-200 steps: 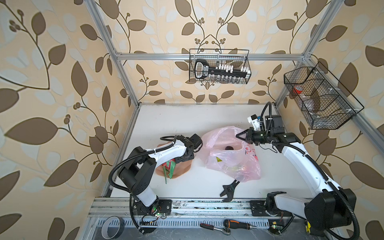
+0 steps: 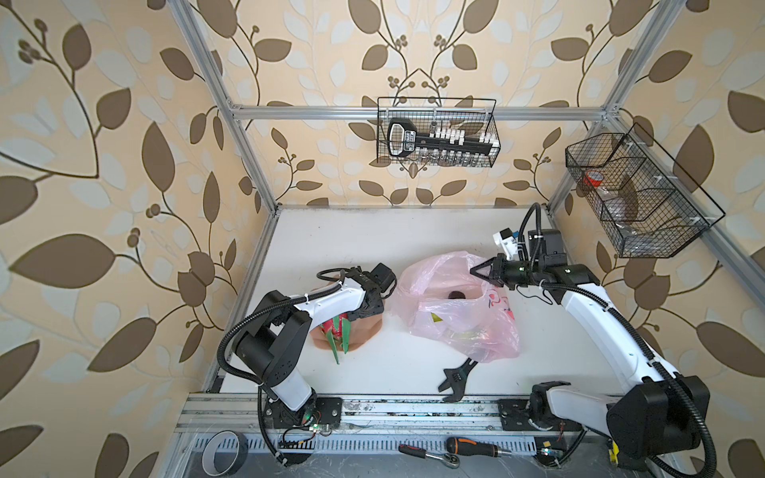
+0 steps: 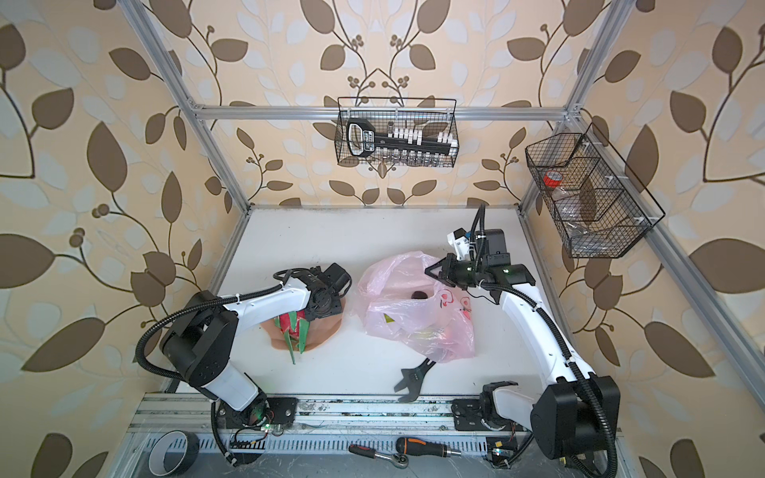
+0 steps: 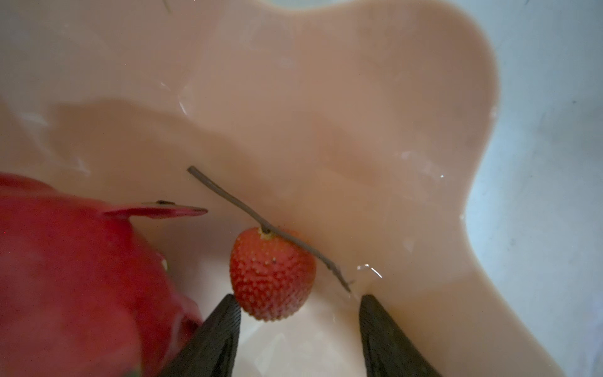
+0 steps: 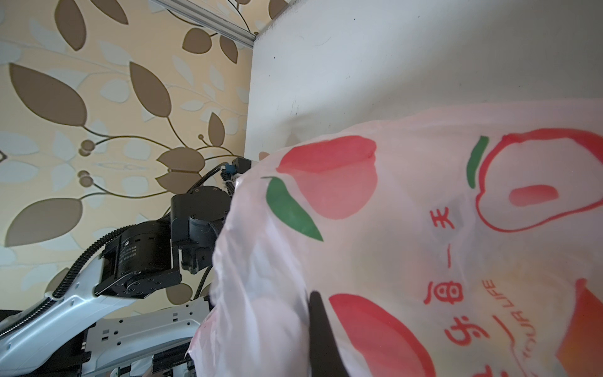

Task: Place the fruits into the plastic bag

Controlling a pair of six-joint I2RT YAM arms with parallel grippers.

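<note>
On the pink bowl [image 2: 366,330] lies a red fruit with green leaves [image 2: 345,337], partly under my left arm. The left wrist view shows its red skin [image 4: 69,276] beside a small bumpy red fruit [image 4: 271,276] with a thin stem. My left gripper is low over the bowl; its fingertips stand apart, the small fruit close to the left one, and no firm hold shows. The pink plastic bag [image 2: 430,279] gapes open with a dark round thing [image 2: 456,294] inside. My right gripper is shut on the bag's rim.
A black clamp-like tool [image 2: 456,381] lies at the table's front, by the bag. Wire baskets [image 2: 438,131] hang on the back and right walls. The back of the white table [image 2: 358,231] is clear.
My left gripper has shifted slightly left over the bowl. The leafy red fruit has turned or slid a little, its leaf tips moving right. The right arm and bag look still.
</note>
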